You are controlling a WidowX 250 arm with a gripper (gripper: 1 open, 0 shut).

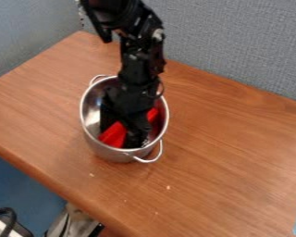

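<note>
A steel pot [93, 120] with two wire handles stands on the wooden table, left of centre near the front-left edge. Inside it lies a red object [114, 135], partly hidden. My black gripper [132, 134] reaches down from above into the pot, over the red object. Its fingers blend into the dark shapes there, so their opening is unclear.
The wooden table [231, 157] is bare to the right and behind the pot. Grey padded walls [237, 42] line the back. Cables and equipment [8, 225] are at the lower left, below the table edge.
</note>
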